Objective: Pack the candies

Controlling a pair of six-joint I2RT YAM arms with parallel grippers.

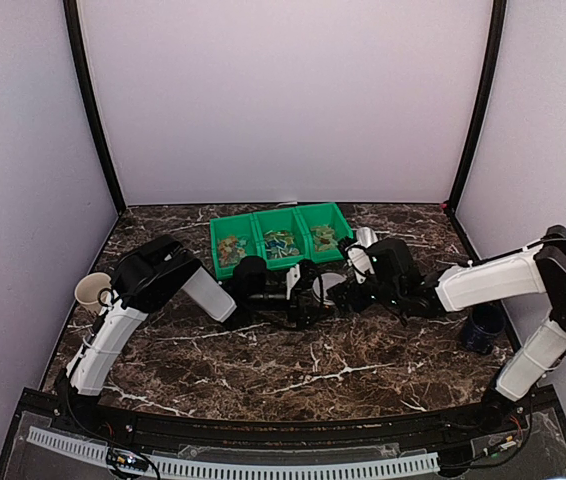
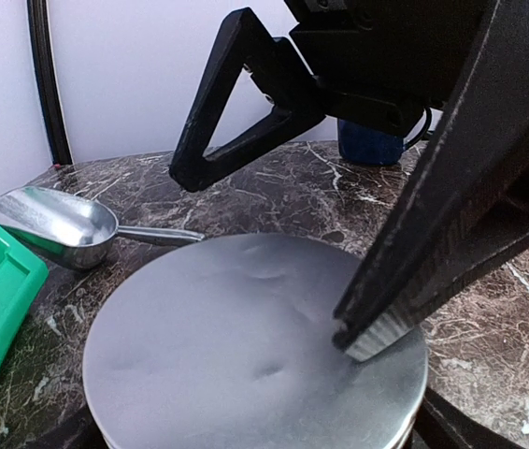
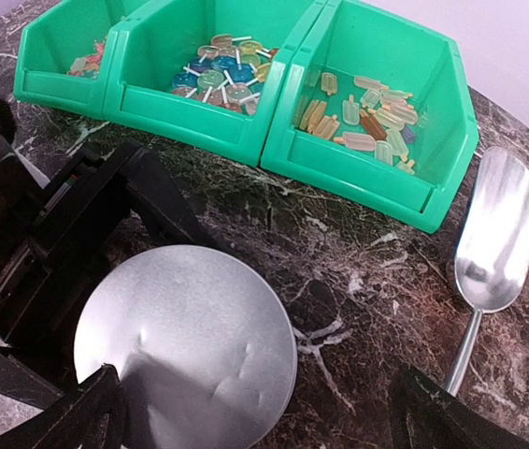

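Observation:
A round silver lid (image 2: pixel 255 318) tops a container (image 2: pixel 255 447) whose body is mostly hidden. My left gripper (image 1: pixel 306 297) is open, with its fingers on either side of the container below the lid; whether they touch it I cannot tell. My right gripper stands open with nothing between its fingers. One of its fingertips (image 2: pixel 377 339) is over the lid's edge, apparently touching it, and the other is off to the far side. In the right wrist view, the green bins hold wrapped candies (image 3: pixel 232 75) and popsicle-shaped candies (image 3: pixel 377 122).
Behind the grippers is a row of green bins (image 1: pixel 281 268). A metal scoop (image 3: pixel 496 234) lies right of them on the marble table. A beige cup (image 1: pixel 91 291) stands at far left and a dark blue cup (image 1: pixel 482 330) at far right. The front of the table is clear.

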